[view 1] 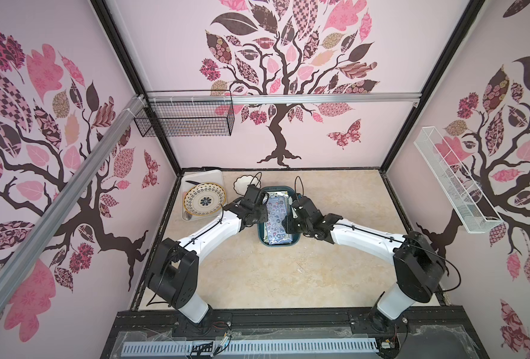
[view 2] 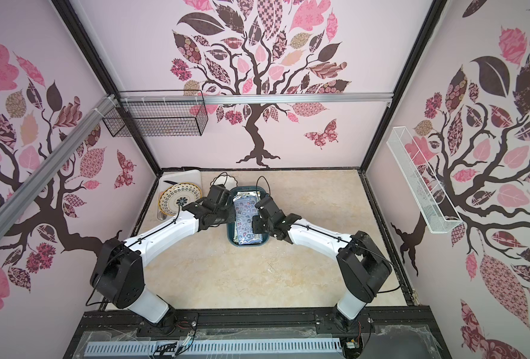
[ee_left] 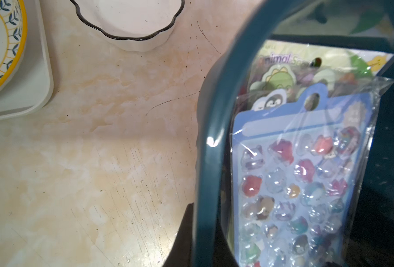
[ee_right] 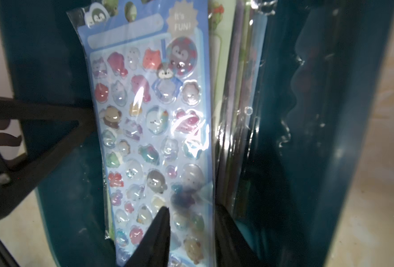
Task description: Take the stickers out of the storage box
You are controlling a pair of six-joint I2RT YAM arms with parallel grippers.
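Note:
A dark teal storage box [ee_right: 294,187] stands mid-table, holding a pile of sticker sheets in clear bags, a blue bubble-sticker sheet [ee_right: 152,133] on top. My left gripper is shut at the box's left rim, which runs across its fingertips in the left wrist view; any grip on it is unclear. My right gripper is inside or just over the box, part open above the blue sheet's lower right area; nothing clearly sits held between its fingers.
A white tray with a patterned plate [view 1: 204,197] lies back left, beside a scalloped white dish [view 1: 244,183]. Wire baskets [view 1: 184,116] hang on the walls. The table's right and front are clear.

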